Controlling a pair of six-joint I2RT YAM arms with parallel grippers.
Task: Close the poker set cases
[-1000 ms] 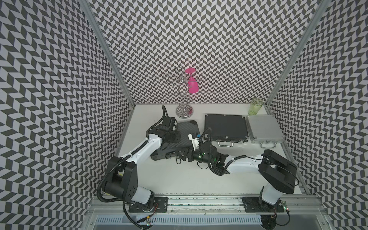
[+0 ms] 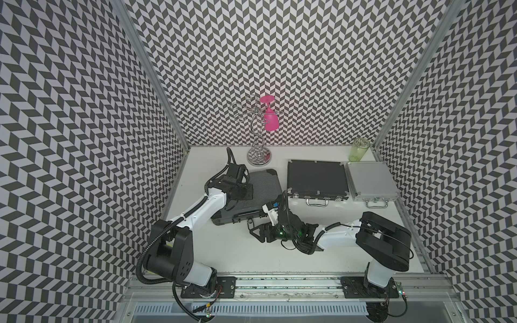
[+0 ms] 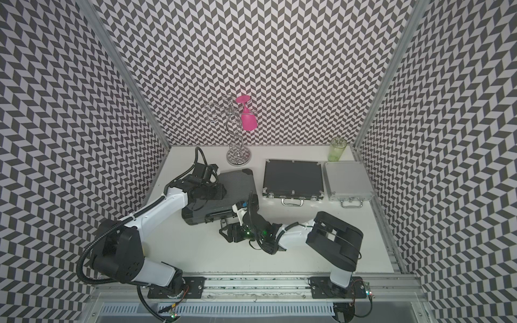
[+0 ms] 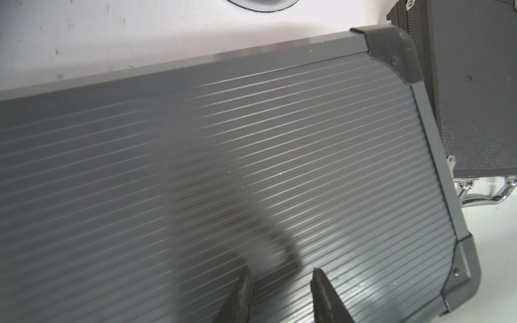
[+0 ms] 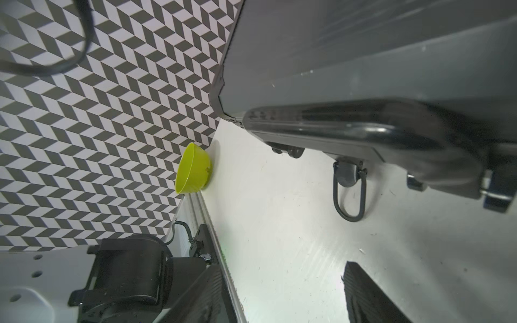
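Observation:
A ribbed dark grey case (image 2: 266, 185) lies at the left of the table with its lid down. Above that lid is my left gripper, its fingers parted and nothing between them; whether they touch the lid I cannot tell. In front of the case my right gripper is open and empty. A wire-loop latch (image 5: 350, 215) hangs loose from the case's front edge, beyond the right fingertips. The black case (image 2: 317, 178) and the silver case (image 2: 372, 181) stand side by side at the right, lids down.
Behind the grey case rises a metal stand (image 2: 259, 156) with a pink glass (image 2: 271, 119) hanging on it. A green glass (image 2: 358, 149) stands at the back right. The table's front strip is mostly clear.
My right gripper has moved toward the front of the table, away from the case's front edge. The left arm and the cases look unmoved.

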